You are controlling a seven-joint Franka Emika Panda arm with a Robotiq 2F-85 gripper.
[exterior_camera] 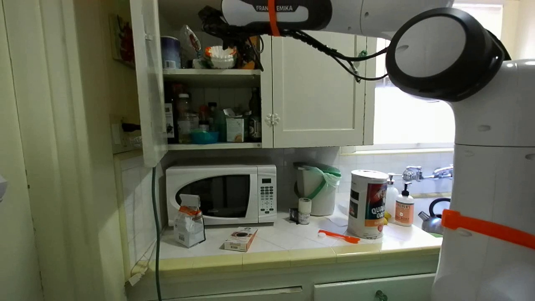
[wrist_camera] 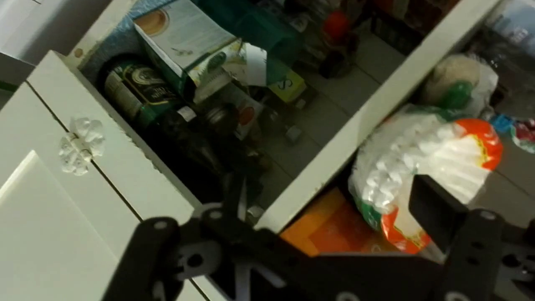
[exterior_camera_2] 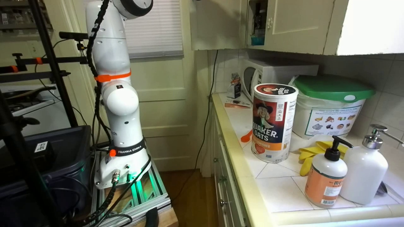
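My gripper is open with nothing between its fingers; one dark finger [wrist_camera: 435, 208] overlaps the plastic-wrapped pack of white fluted filters in the wrist view. In exterior view 1 the gripper [exterior_camera: 238, 46] is at the open cupboard's upper shelf [exterior_camera: 210, 73], partly blending with its dark cables. That filter pack [exterior_camera: 221, 58] sits on the upper shelf, just below the gripper; whether they touch I cannot tell. An orange box [wrist_camera: 333, 225] lies beside the pack. Exterior view 2 does not show the gripper.
The cupboard door [exterior_camera: 150, 85] stands open at left, and a closed door [exterior_camera: 318, 82] is at right. Bottles and a carton [exterior_camera: 234, 128] crowd the lower shelf. Below are a microwave [exterior_camera: 220, 195], a bag [exterior_camera: 189, 223], a small box [exterior_camera: 240, 239] and an oats canister [exterior_camera: 367, 203].
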